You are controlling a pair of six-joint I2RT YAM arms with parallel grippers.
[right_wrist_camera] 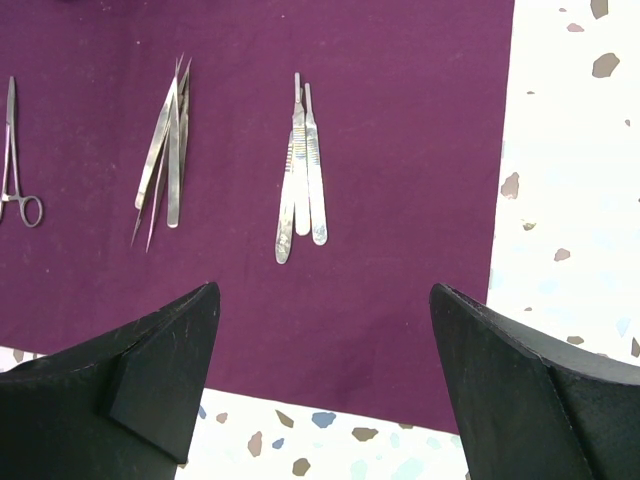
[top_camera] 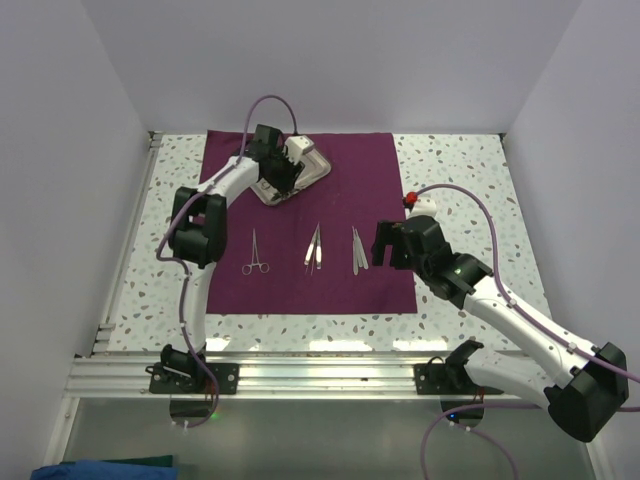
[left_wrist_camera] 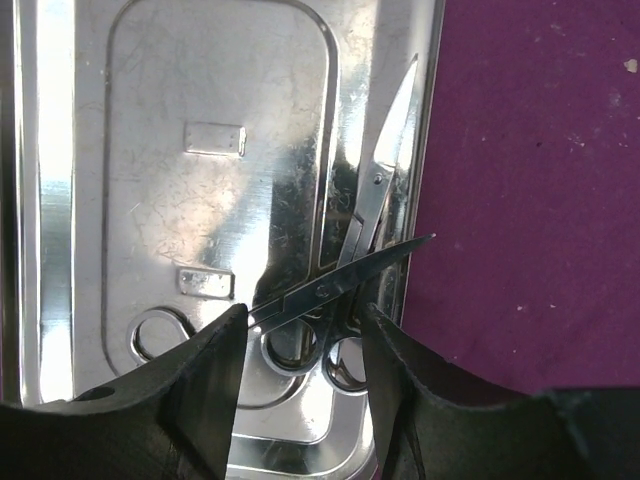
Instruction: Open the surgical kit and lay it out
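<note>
The metal tray [left_wrist_camera: 220,60] lies at the back of the purple cloth [top_camera: 350,180]. Inside it, two pairs of scissors cross near its right wall: one pair [left_wrist_camera: 397,125] points along the wall, the other [left_wrist_camera: 375,262] lies across with its tip over the rim. My left gripper is open above them, and part of the crossing scissors shows between its fingers. On the cloth lie a hemostat [top_camera: 255,255], a group of tweezers [top_camera: 314,250] and three scalpel handles [top_camera: 359,250]. Over the cloth's right edge, my right gripper stands open and empty.
Speckled table top [top_camera: 460,160] shows bare on the right of the cloth. A small red object [top_camera: 411,198] sits behind the right gripper in the top view. Free cloth lies right of the tray and in front of the scalpel handles.
</note>
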